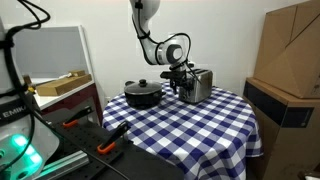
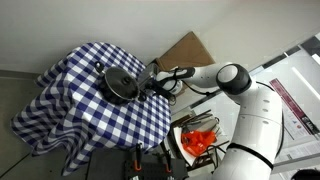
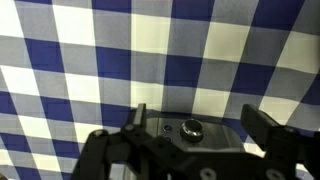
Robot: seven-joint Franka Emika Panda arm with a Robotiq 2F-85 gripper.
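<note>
A silver toaster (image 1: 198,87) stands on the checkered table at its far side. My gripper (image 1: 179,78) hangs low at the toaster's left end. Seen from the wrist, the toaster's end with a dark round knob (image 3: 191,130) lies between the spread fingers of my gripper. The fingers are open, and whether either finger touches the toaster cannot be told. In exterior view 2 the arm hides much of the area around my gripper (image 2: 154,88).
A black lidded pot (image 1: 143,94) stands left of the toaster on the checkered tablecloth (image 1: 190,133). Cardboard boxes (image 1: 285,95) rise beyond the table's right side. The cloth's front part is clear.
</note>
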